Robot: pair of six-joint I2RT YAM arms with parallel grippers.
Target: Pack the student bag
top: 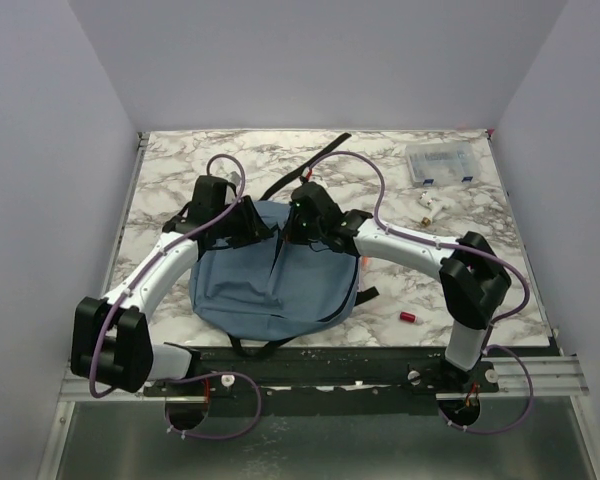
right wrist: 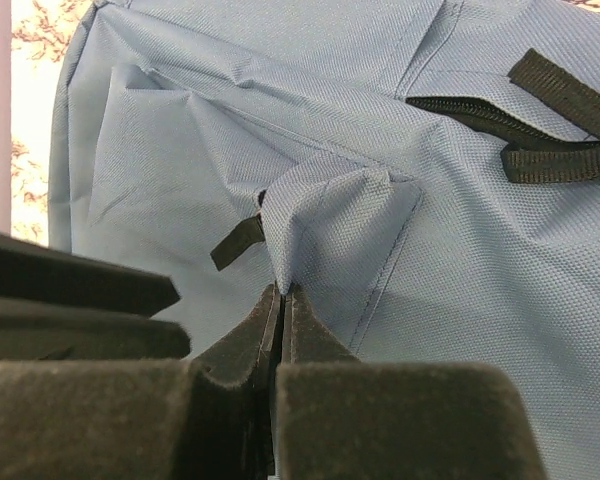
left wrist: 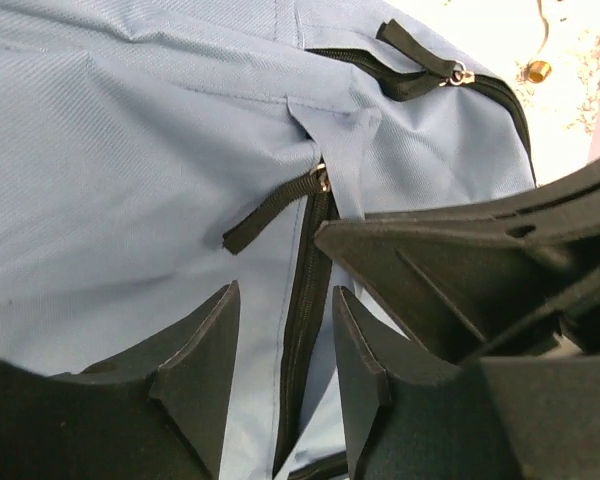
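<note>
A blue-grey bag (top: pixel 280 290) lies flat on the table with its zipper slit running down the middle. Fabric beside the slit is drawn up into a fold (right wrist: pixel 315 215), and my right gripper is shut on the fold's edge. A black zipper pull (left wrist: pixel 270 212) lies at the slit's upper end. My left gripper is over the slit with its fingers part-way apart and a clear gap between them. The zipper pull shows beyond its fingertips, not visibly clasped. From the top, the left gripper (top: pixel 264 230) is close beside the right gripper (top: pixel 286 239).
A clear plastic case (top: pixel 442 163) is at the back right. A small white item (top: pixel 430 206) and a red piece (top: pixel 408 317) lie on the right side of the table. Another black zipper pull (left wrist: pixel 416 50) sits along the bag's top. Black straps (top: pixel 305 165) extend behind it.
</note>
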